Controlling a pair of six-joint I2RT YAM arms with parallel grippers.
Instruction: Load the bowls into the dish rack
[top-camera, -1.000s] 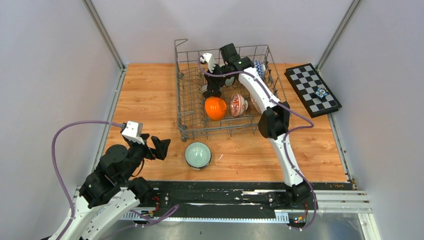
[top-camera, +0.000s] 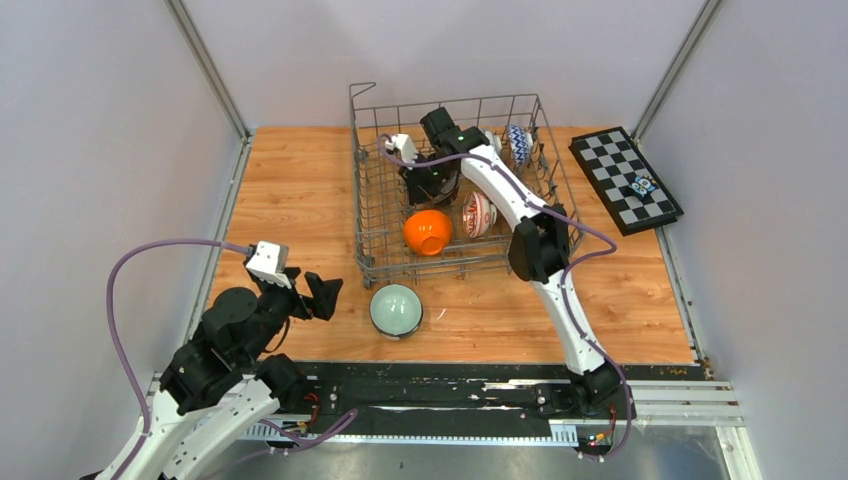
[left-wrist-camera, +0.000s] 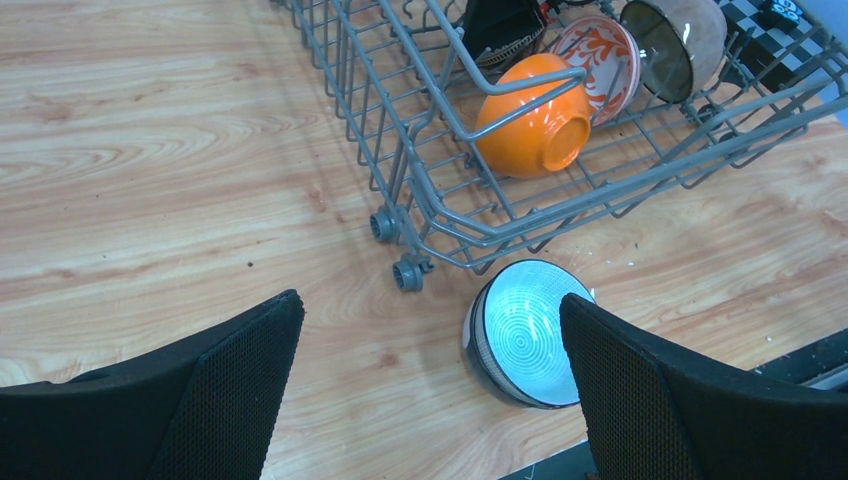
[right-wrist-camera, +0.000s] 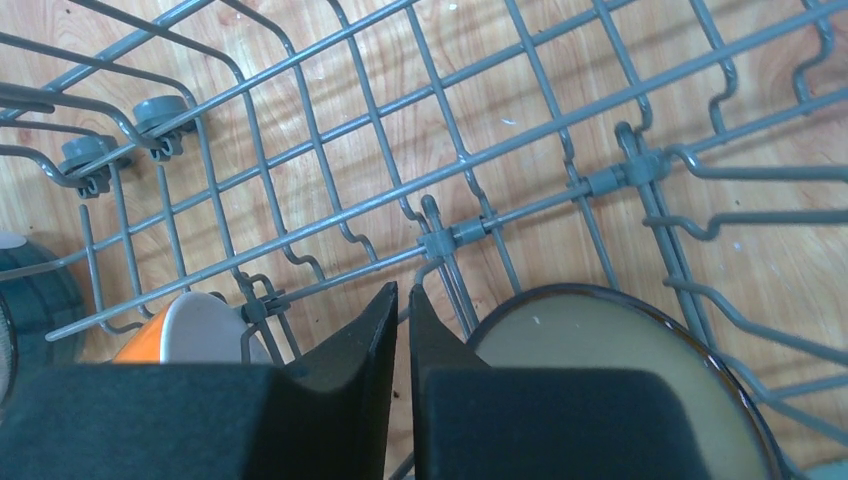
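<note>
The wire dish rack (top-camera: 365, 230) holds an orange bowl (top-camera: 428, 233), a red-patterned bowl (top-camera: 478, 214) and a blue-patterned bowl (top-camera: 518, 142). My right gripper (top-camera: 418, 183) is inside the rack; in the right wrist view its fingertips are close together over the wires, beside a dark-rimmed bowl (right-wrist-camera: 590, 340). Nothing is between them. My left gripper (top-camera: 309, 298) stands open at the lower left, left of a pale green bowl (top-camera: 396, 308) on the table in front of the rack.
A checkerboard (top-camera: 610, 165) lies right of the rack. The wooden table (top-camera: 280, 180) is clear to the left. Walls enclose the sides and back.
My right gripper has moved left within the rack. The orange bowl appears slightly shifted. The left arm has not moved.
</note>
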